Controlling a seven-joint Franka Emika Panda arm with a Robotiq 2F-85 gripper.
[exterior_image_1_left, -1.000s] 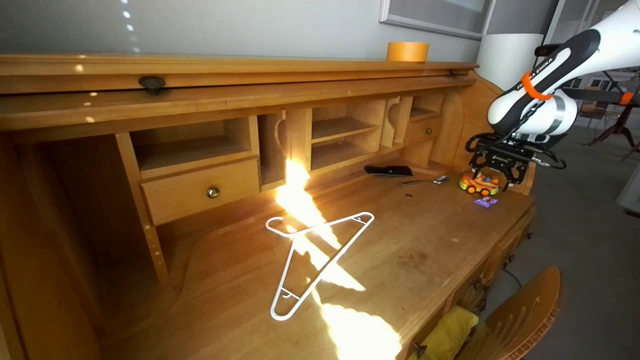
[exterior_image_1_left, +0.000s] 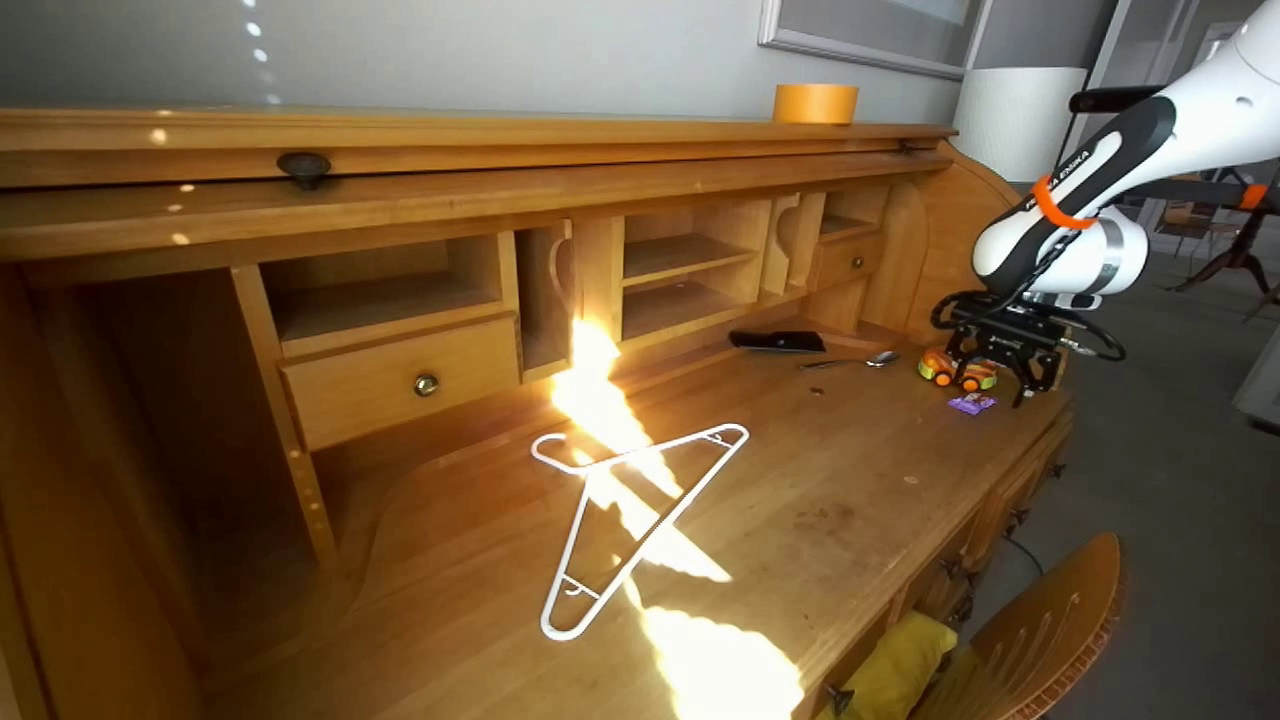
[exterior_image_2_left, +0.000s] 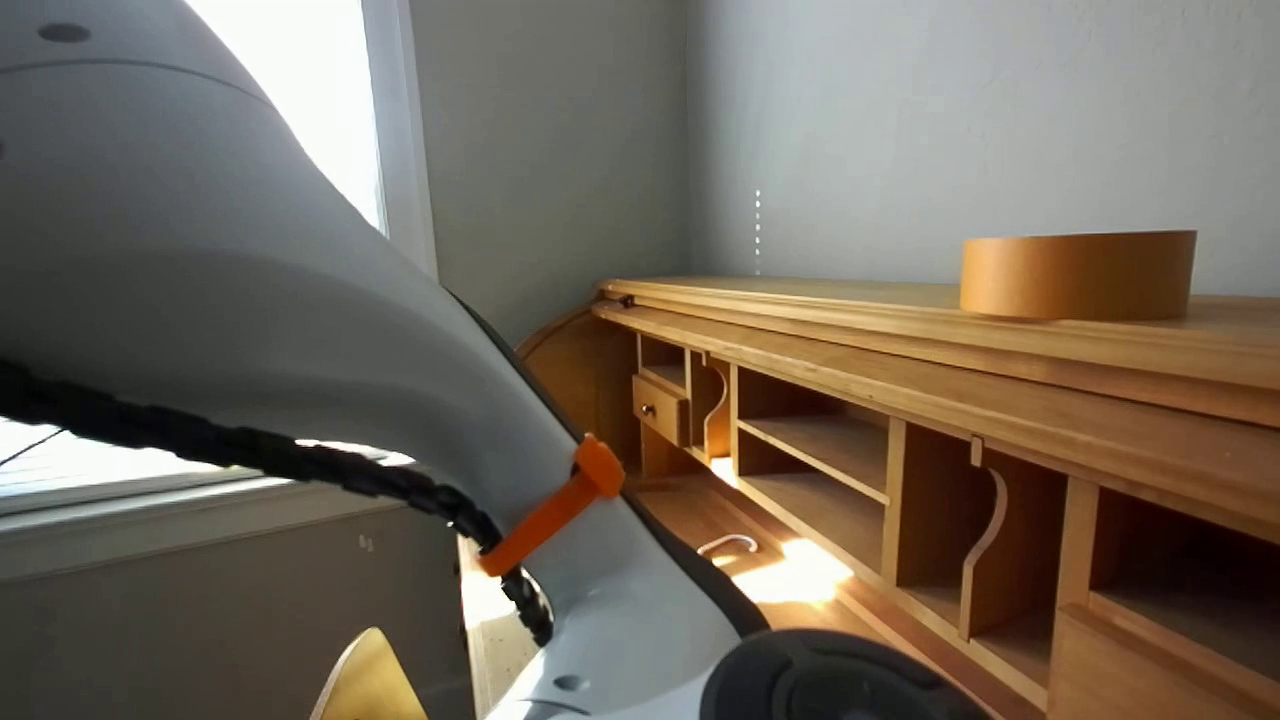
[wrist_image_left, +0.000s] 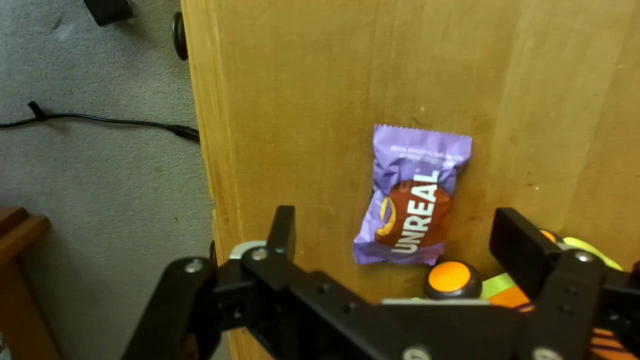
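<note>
A purple snack packet (wrist_image_left: 414, 198) marked "UNREAL" lies flat on the wooden desktop, near its edge in the wrist view. My gripper is open above the desk, its two fingers spread wide, the packet showing in the gap between them and nothing held. Beside the packet, an orange and green toy car (wrist_image_left: 504, 288) is partly hidden behind the right finger. In exterior view 1 the gripper (exterior_image_1_left: 986, 374) is at the desk's far right end, over the toy car (exterior_image_1_left: 956, 368) and the packet (exterior_image_1_left: 972, 404). The second exterior view does not show the gripper.
A white hanger (exterior_image_1_left: 648, 528) lies mid-desk in sunlight. A spoon (exterior_image_1_left: 854, 359) and a black object (exterior_image_1_left: 777, 342) rest near the cubbies. The desk edge drops to carpet (wrist_image_left: 108, 180) close by the left finger. A chair (exterior_image_1_left: 1044, 636) stands in front.
The gripper has come down towards the desktop at the toy car and packet. The car, packet and hanger appear unmoved.
</note>
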